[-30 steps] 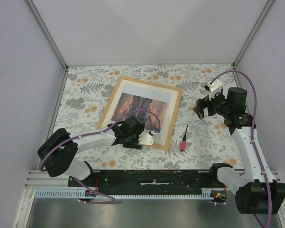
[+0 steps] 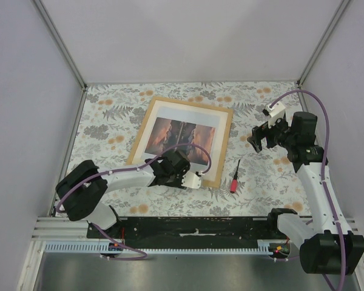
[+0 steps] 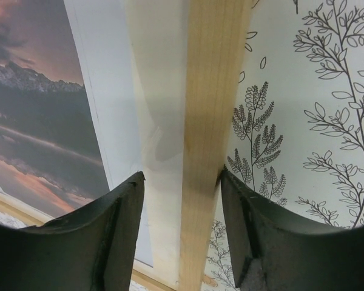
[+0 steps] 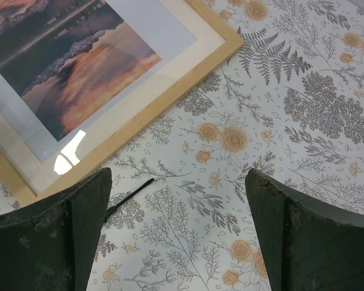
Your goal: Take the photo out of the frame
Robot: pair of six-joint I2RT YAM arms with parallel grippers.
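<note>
The wooden picture frame [image 2: 225,140] lies aslant on the table, and the photo [image 2: 180,140] of a sunset over dark mountains sits inside its pale border. Along the frame's front side, my left gripper straddles the wooden strip [image 3: 209,121] with its fingers part open. One finger is over the pale border; the other is at the strip's outer edge, over the cloth. In the top view the left arm hides that stretch of the frame. To the right of the frame, my right gripper hangs open above bare cloth with nothing between its fingers.
A screwdriver with a red handle [image 2: 233,185] lies right of the frame's front corner, its dark shaft [image 4: 130,199] pointing away. The flowered tablecloth [image 2: 273,188] is clear at the right and along the back. Walls border the table.
My left gripper has shifted a little to the right. The frame and photo have moved slightly with it, the front right corner now a bit farther back. The right arm and screwdriver stay put.
</note>
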